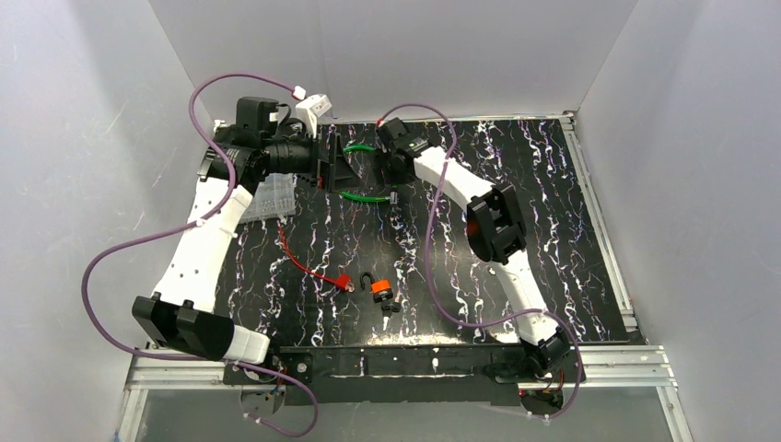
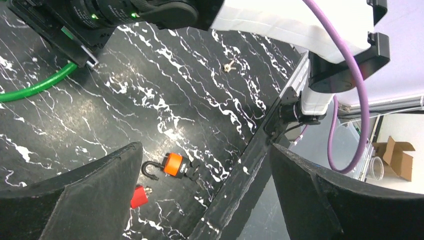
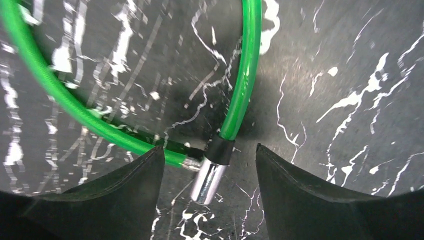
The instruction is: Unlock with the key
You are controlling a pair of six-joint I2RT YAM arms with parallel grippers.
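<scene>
A green cable lock (image 1: pixel 365 198) lies looped toward the back of the table. Its silver end (image 3: pixel 208 181) with a black collar meets the other, thinner metal tip in the right wrist view. Above that joint my right gripper stands open, fingers apart on either side of it, not visibly gripping. My left gripper is also open and empty, raised over the table beside the right arm. Small keys (image 2: pixel 229 66) rest on bare table to the right. An orange-and-black padlock (image 1: pixel 381 291) lies near the front, its black shackle to one side.
A red cable lock (image 1: pixel 313 273) stretches left of the padlock. Partly behind the left arm sits a clear container (image 1: pixel 269 199). Both grippers are close together at the back. Open table (image 1: pixel 553 249) lies to the right.
</scene>
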